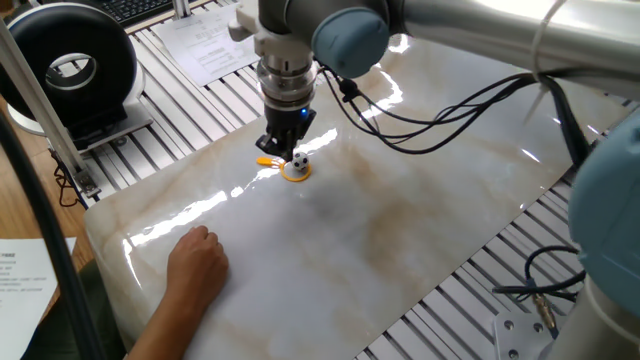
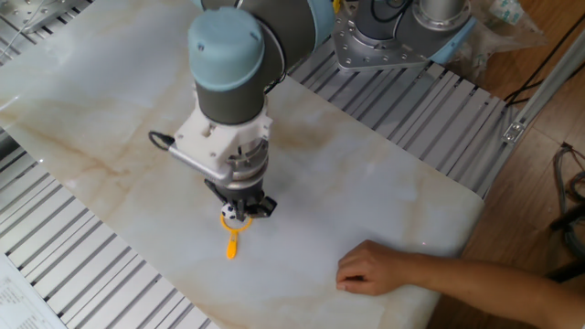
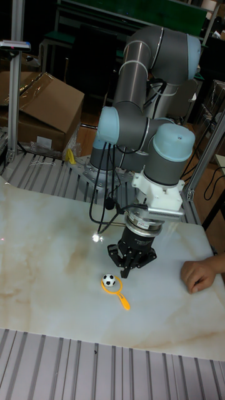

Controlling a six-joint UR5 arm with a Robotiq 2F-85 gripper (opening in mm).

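A small black-and-white ball sits within the hoop of a yellow toy racket, which lies flat on the marbled tabletop. Just above and beside the ball is my gripper, its dark fingers spread open with nothing held between them. From exterior view 1, a fingertip of the gripper overlaps the edge of the ball; contact cannot be told. In exterior view 2 the gripper partly covers the ball, while the racket's handle points away from the arm.
A person's hand rests on the table, apart from the racket. Black cables hang from the arm. Slatted metal rails border the tabletop, and a cardboard box stands behind. Much of the tabletop is bare.
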